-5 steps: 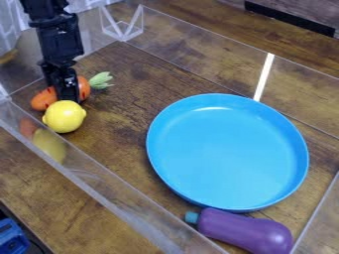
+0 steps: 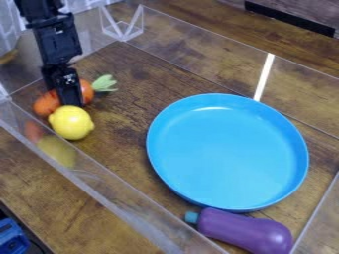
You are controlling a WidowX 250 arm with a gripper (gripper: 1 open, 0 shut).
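The black gripper (image 2: 62, 79) hangs low at the upper left, its fingers down over an orange carrot (image 2: 47, 103) with a pale green top (image 2: 103, 83). The dark fingers partly hide the carrot, and their spacing is hard to make out. A yellow lemon (image 2: 71, 123) lies just in front of the carrot, near the clear wall.
A large blue plate (image 2: 227, 149) fills the right of the wooden floor. A purple eggplant (image 2: 245, 231) lies at the front right. Clear walls bound the area; bare wood shows between lemon and plate and at the back.
The gripper has shifted slightly over the carrot. The lemon has moved a little to the right.
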